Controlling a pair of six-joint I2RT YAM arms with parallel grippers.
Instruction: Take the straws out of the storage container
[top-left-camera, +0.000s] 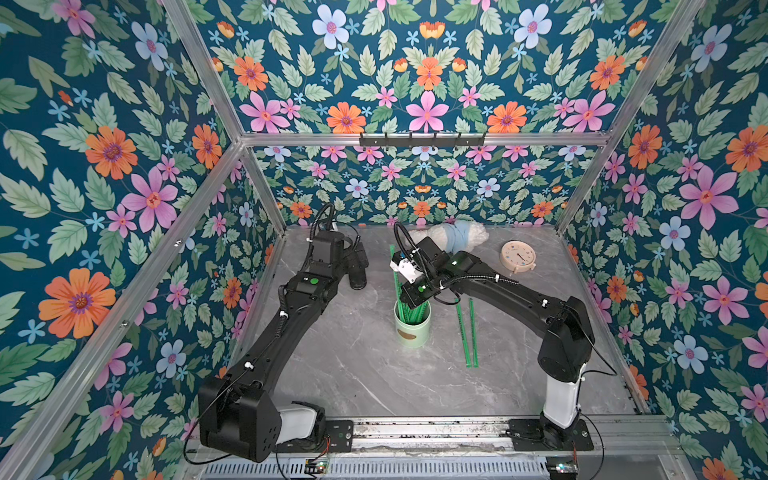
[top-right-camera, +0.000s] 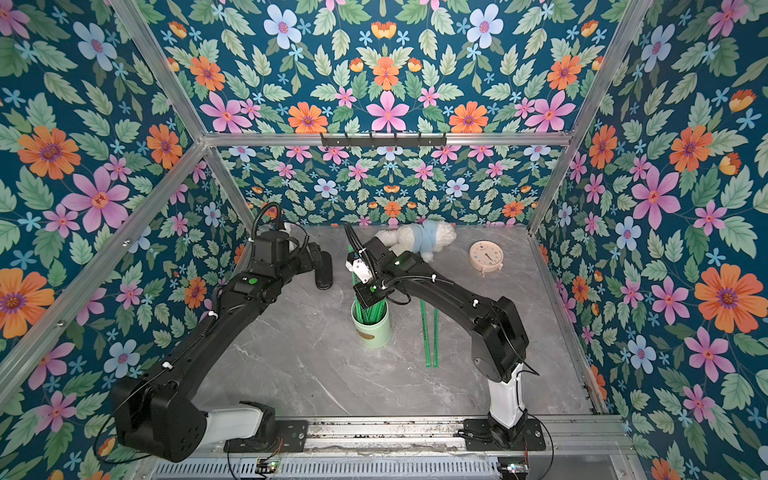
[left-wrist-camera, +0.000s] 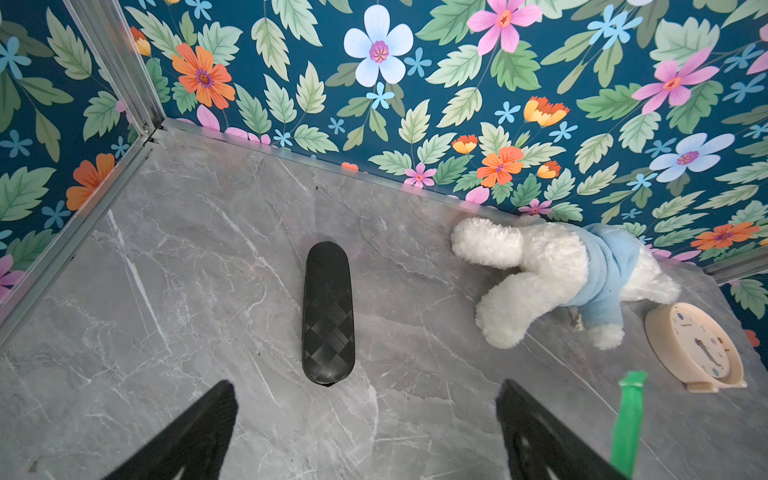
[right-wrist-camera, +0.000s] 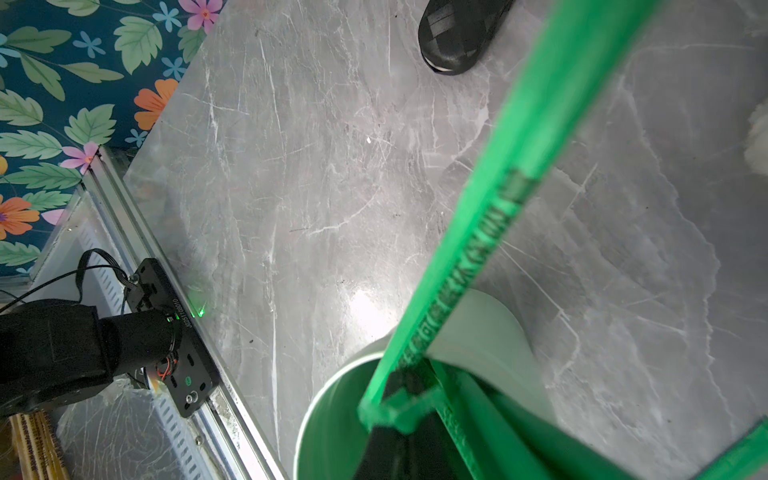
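A pale green container (top-left-camera: 413, 334) stands mid-table with several green straws (right-wrist-camera: 456, 264) in it. My right gripper is shut at the container's mouth, among the straws; whether any straw is between its fingers is hard to tell, as they are blurred and partly covered. Two loose straws (top-right-camera: 425, 336) lie on the table to the right of the container. My left gripper stands open at the back left, above the table, with nothing between its fingers.
A black oblong case (left-wrist-camera: 327, 312) lies at the back left. A white plush toy (left-wrist-camera: 560, 272) in blue lies along the back, with a pink clock (left-wrist-camera: 694, 345) to its right. The table's front left is clear.
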